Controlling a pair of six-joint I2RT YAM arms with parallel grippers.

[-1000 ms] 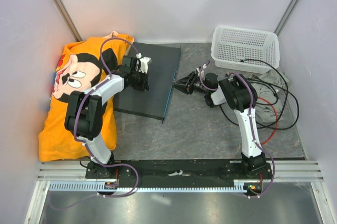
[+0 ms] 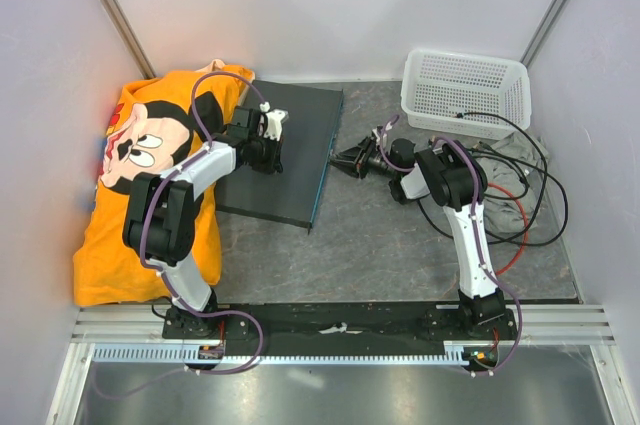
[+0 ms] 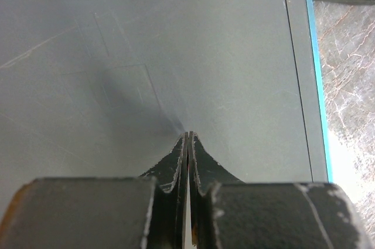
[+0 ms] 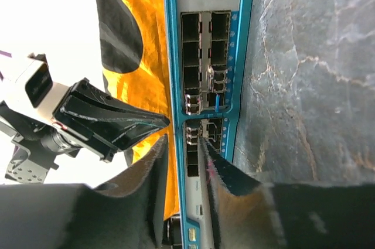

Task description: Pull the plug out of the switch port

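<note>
The dark switch [image 2: 280,190] lies flat on the floor; its port side [image 4: 233,50] shows teal, with metal port cages [image 4: 205,55] and a small blue piece [image 4: 217,101] by one of them. My left gripper [image 2: 275,165] is shut over the switch's top, nothing between its fingertips. My right gripper faces the lower port block, its fingers a little apart; in the top view it is beside the switch's right edge. Whether anything sits between those fingers cannot be made out.
An orange cartoon cloth [image 2: 120,235] covers the left side. A white basket [image 2: 465,75] stands at the back right, with loose black and red cables [image 2: 525,235] at the right. The floor [image 2: 370,255] in front is clear.
</note>
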